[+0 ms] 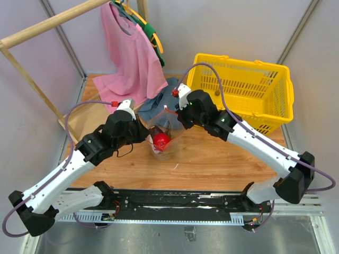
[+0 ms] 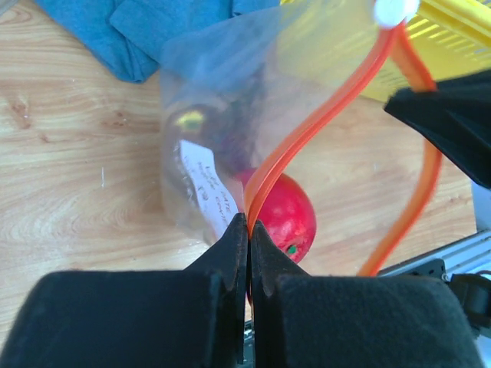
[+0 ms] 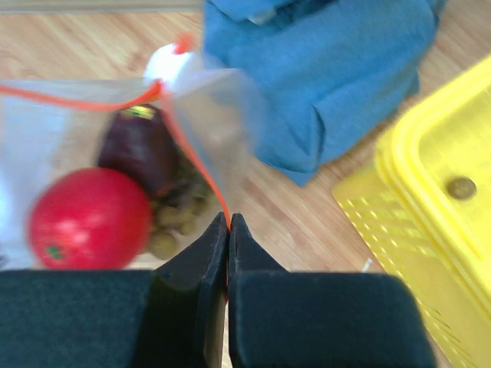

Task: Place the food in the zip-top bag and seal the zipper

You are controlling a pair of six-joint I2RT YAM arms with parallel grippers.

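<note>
The clear zip bag (image 1: 170,144) hangs between my two grippers with its orange-rimmed mouth spread wide. Inside it are a red round food (image 2: 285,216), a dark purple eggplant (image 3: 140,149) and several small brownish pieces (image 3: 173,218). My left gripper is shut on the bag's orange zipper rim (image 2: 307,126) at one side. On the opposite side, my right gripper is shut with the rim's thin edge (image 3: 188,146) between its fingertips. A white label (image 2: 205,180) shows on the bag's wall.
A yellow basket (image 1: 288,95) stands at the back right with one small round piece (image 3: 461,188) in it. Blue cloth (image 1: 153,106) lies behind the bag, near a hanging pink shirt (image 1: 132,58). The front of the wooden table (image 1: 222,169) is clear.
</note>
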